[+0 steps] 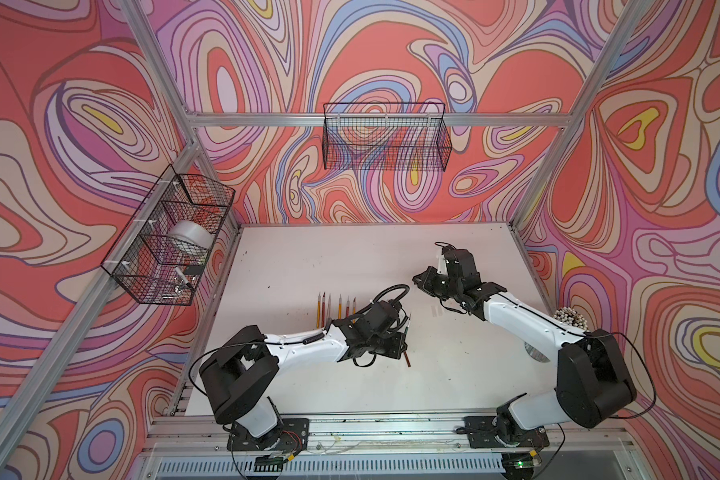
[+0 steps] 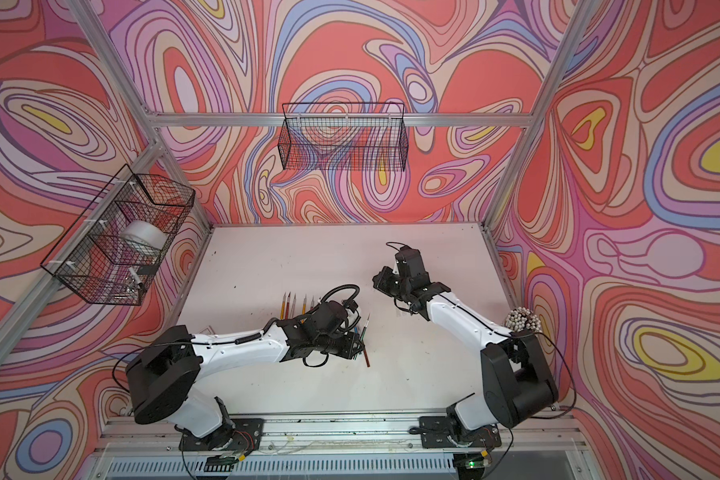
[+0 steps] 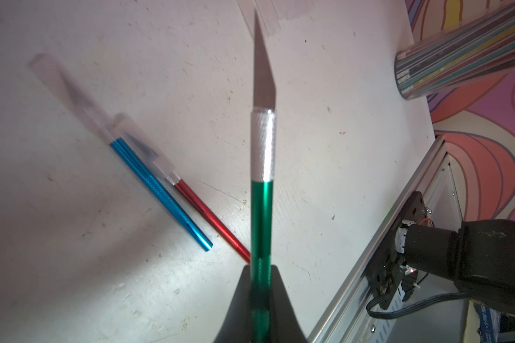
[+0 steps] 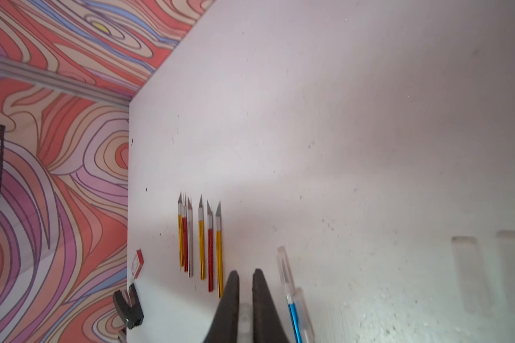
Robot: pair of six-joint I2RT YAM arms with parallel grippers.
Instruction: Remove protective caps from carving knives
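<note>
My left gripper is shut on a green knife (image 3: 261, 217), its blade bare in the left wrist view. A blue knife (image 3: 157, 188) and a red knife (image 3: 206, 214) lie below it, both capped. My right gripper hangs above the table, shut on a translucent piece, apparently a cap (image 4: 245, 320). Several uncapped knives (image 4: 219, 257) stand in a row at the left in the right wrist view. Two loose clear caps (image 4: 466, 268) lie on the table at the right.
The back of the white table (image 1: 336, 248) is clear. Wire baskets (image 1: 386, 144) hang on the back and left walls. A clear cup of pencil-like sticks (image 3: 457, 57) stands at the table's right edge.
</note>
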